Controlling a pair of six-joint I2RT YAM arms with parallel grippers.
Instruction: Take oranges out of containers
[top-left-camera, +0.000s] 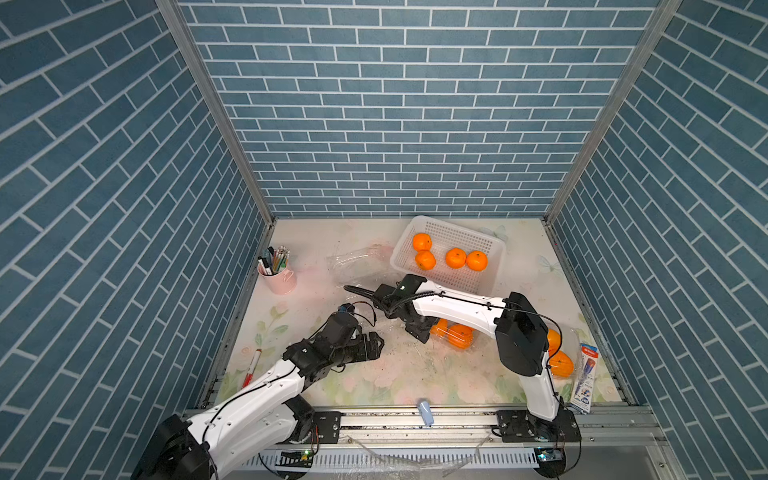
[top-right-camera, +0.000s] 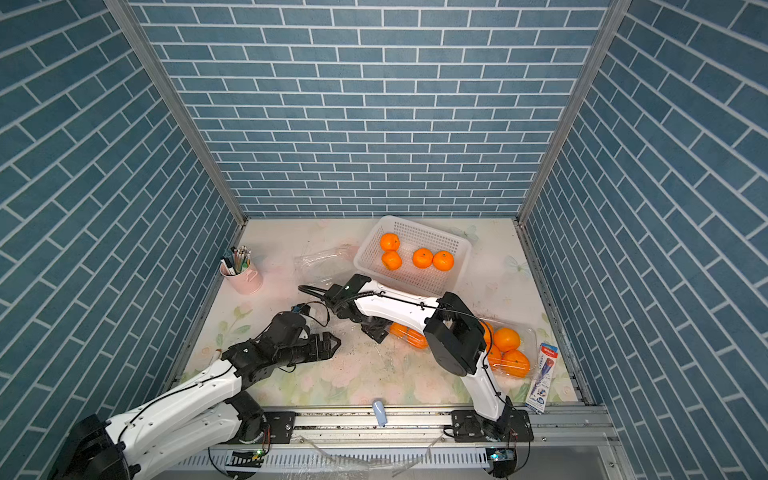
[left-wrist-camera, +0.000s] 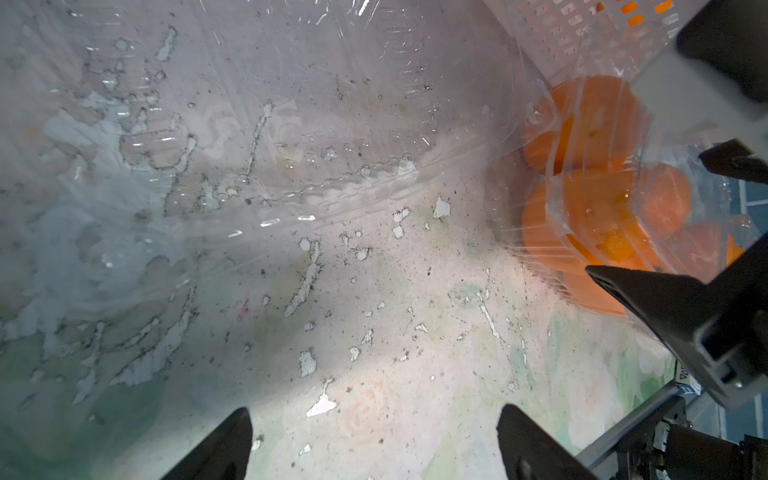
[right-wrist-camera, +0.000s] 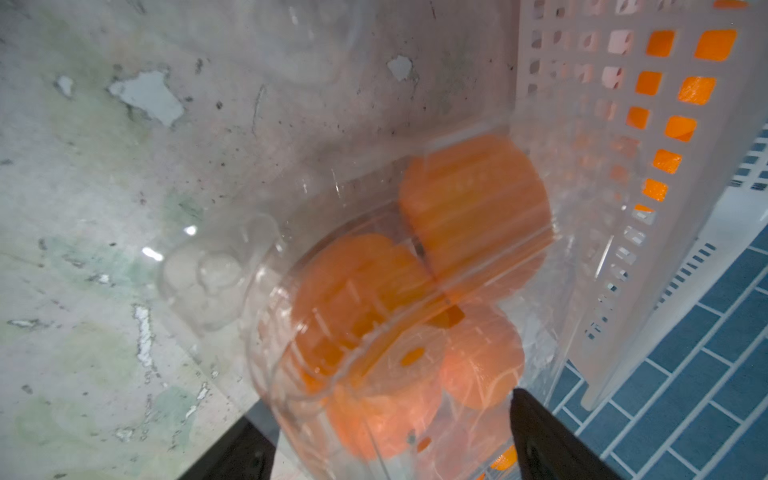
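A clear container with oranges (top-left-camera: 460, 336) lies at the middle front, under my right arm. My right gripper (top-left-camera: 418, 332) is at its left end; in the right wrist view its fingertips flank the clear plastic around the oranges (right-wrist-camera: 472, 216), and whether it holds it is unclear. My left gripper (top-left-camera: 369, 346) is open over the table, left of that container, in front of empty clear plastic (left-wrist-camera: 320, 160). A white basket (top-left-camera: 496, 244) behind holds several loose oranges (top-left-camera: 455, 257).
Another container of oranges (top-right-camera: 508, 352) lies at the right, beside a pen pack (top-right-camera: 542, 376). A pink pen cup (top-left-camera: 280, 280) stands at back left, a red marker (top-left-camera: 250, 368) at front left. The front middle table is fairly clear.
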